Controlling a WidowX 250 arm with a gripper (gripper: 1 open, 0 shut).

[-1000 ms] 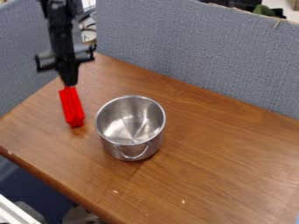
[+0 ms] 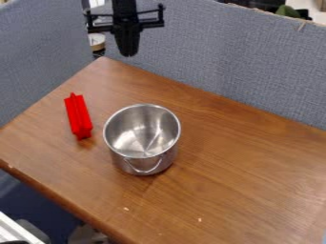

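A red elongated object (image 2: 78, 116) lies on the wooden table to the left of a steel pot (image 2: 141, 140). High at the top of the view, above the back corner of the table, is my black gripper (image 2: 128, 48), shut, with nothing visible between its fingers.
Grey padded walls (image 2: 242, 57) border the back and left of the wooden table. The table's right half is clear. White and dark items outside the table show at the lower left edge.
My gripper has risen from just above the red object and moved right, toward the top centre. The red object and the pot look unmoved.
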